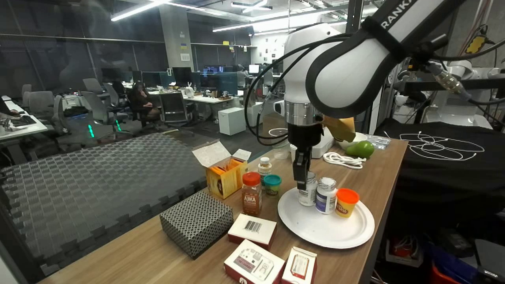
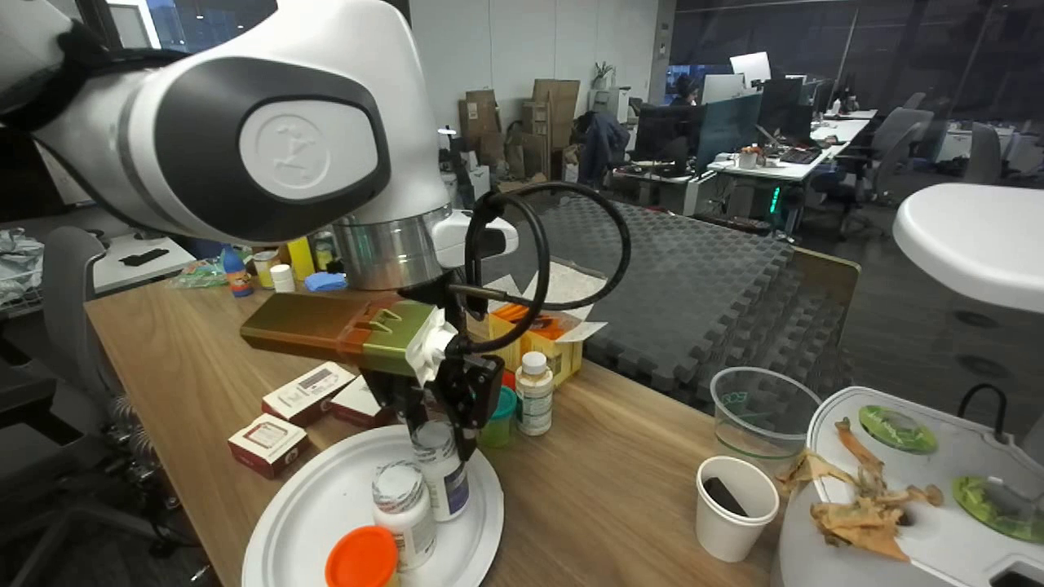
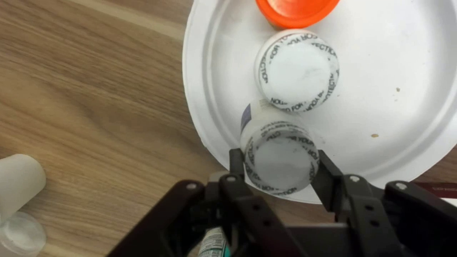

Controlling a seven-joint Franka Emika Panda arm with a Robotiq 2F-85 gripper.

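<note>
My gripper is shut on a white pill bottle [image 3: 280, 158] with printed lettering round its cap. The bottle is over the left edge of the white plate [image 1: 303, 227], tilted a little in the wrist view; whether its base rests on the plate I cannot tell. Right beside it on the plate stands a second white bottle [image 1: 325, 196] with a purple label, and the two appear to touch. An orange-lidded Play-Doh tub [image 1: 346, 203] sits next to that one. In exterior view 2, the held bottle [image 2: 445, 479] is partly covered by my fingers [image 2: 476, 396].
Behind the plate's left side are a teal-lidded tub [image 1: 272, 184], a capped bottle [image 2: 534, 396] and a red-lidded jar [image 1: 251, 194]. Small boxes [image 1: 253, 229] lie in front. A paper cup [image 2: 734, 509] stands farther off. The plate's near right half is clear.
</note>
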